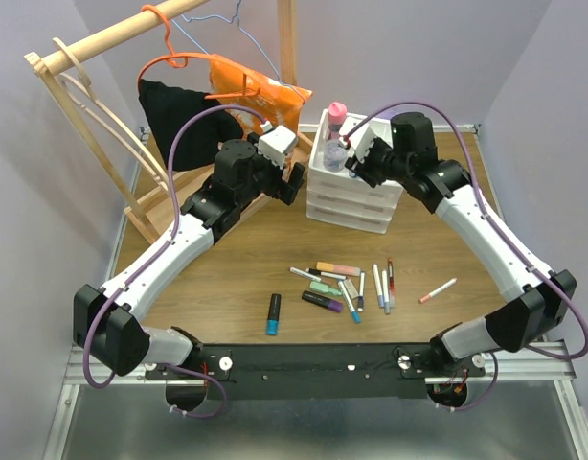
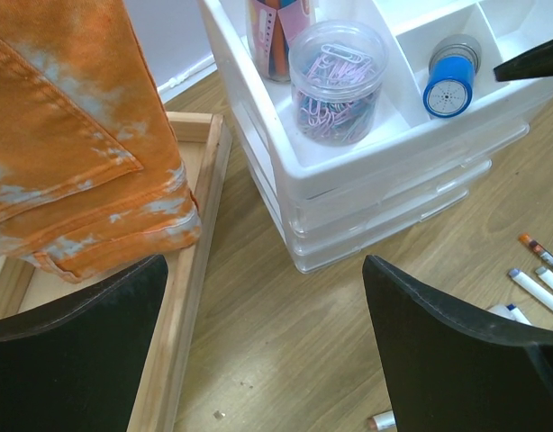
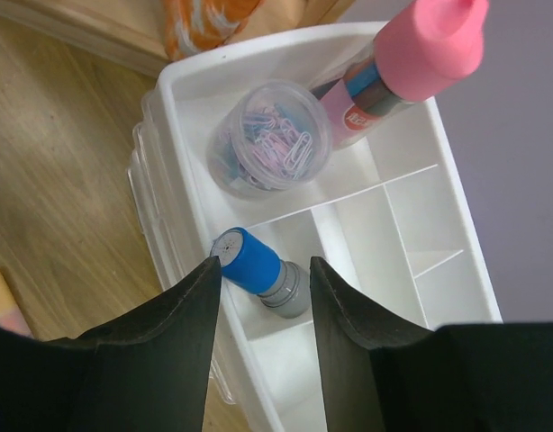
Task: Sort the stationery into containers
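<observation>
A white drawer organizer (image 1: 351, 216) holds a clear jar of paper clips (image 3: 258, 139), a pink-lidded container (image 3: 430, 54) and a blue-topped cylinder (image 2: 448, 85), lying in a small compartment. My right gripper hangs above that cylinder, fingers parted, not visibly closed on it. My left gripper stands open beside the orange cloth, nothing between its fingers. Markers and highlighters, among them a dark purple one (image 1: 321, 301), a black-and-blue one (image 1: 273, 314) and a peach one (image 1: 338, 269), lie loose on the wooden surface.
A wooden rack (image 1: 91, 46) with hangers, black cloth (image 1: 174, 115) and orange cloth (image 2: 78, 153) stands at the back left. Walls bound both sides. The wooden floor (image 1: 208, 297) has free room at lower left and right.
</observation>
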